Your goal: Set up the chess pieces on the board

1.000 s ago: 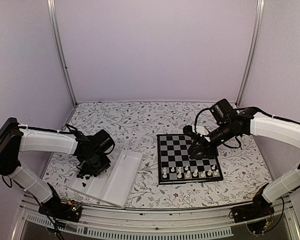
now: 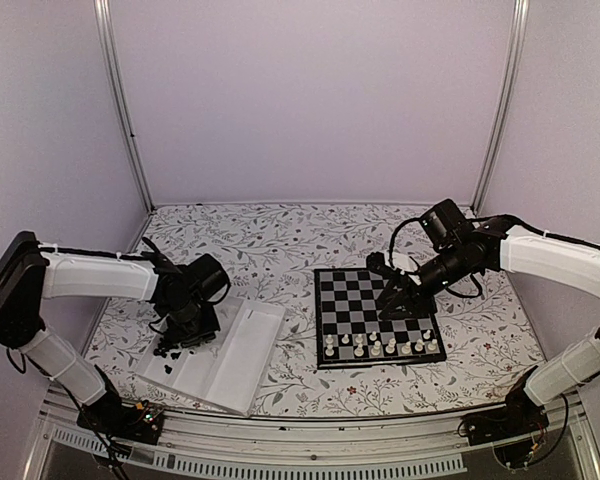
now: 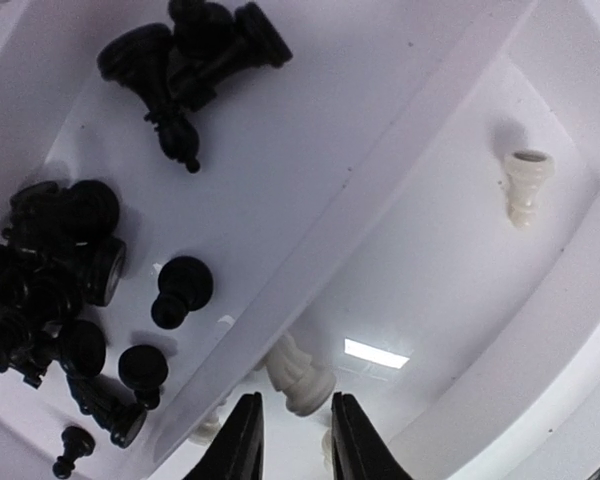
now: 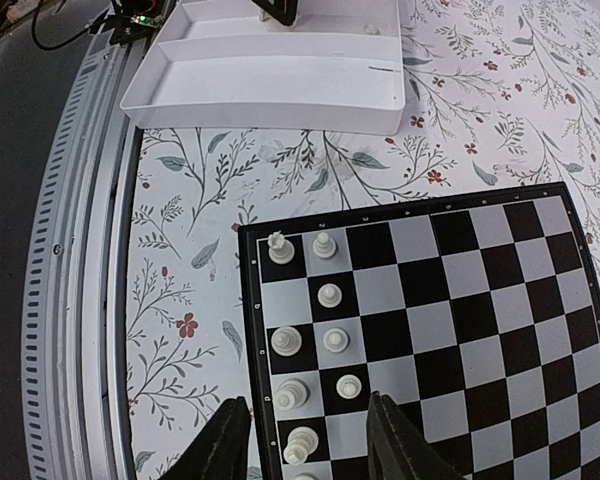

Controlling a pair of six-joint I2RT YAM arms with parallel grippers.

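Over the white tray (image 2: 248,350), my left gripper hangs with its fingers apart. A white chess piece (image 3: 300,378) lies tilted in a tray compartment just ahead of the gap between its fingers; whether they touch it, I cannot tell. Another white piece (image 3: 525,186) lies farther along that compartment, and others are partly hidden by the fingers. Black pieces (image 3: 185,285) lie loose across the divider. Above the chessboard (image 2: 352,292), my right gripper is open and empty. Several white pieces (image 4: 286,341) stand in two rows along one board edge.
A tray divider (image 3: 315,262) rises close beside the left gripper. One tray compartment (image 4: 270,84) nearest the board is empty. Patterned cloth (image 2: 298,318) lies bare between tray and board, and most board squares are free.
The left arm has shifted slightly over the tray. The right arm and the pieces on the board look unmoved.
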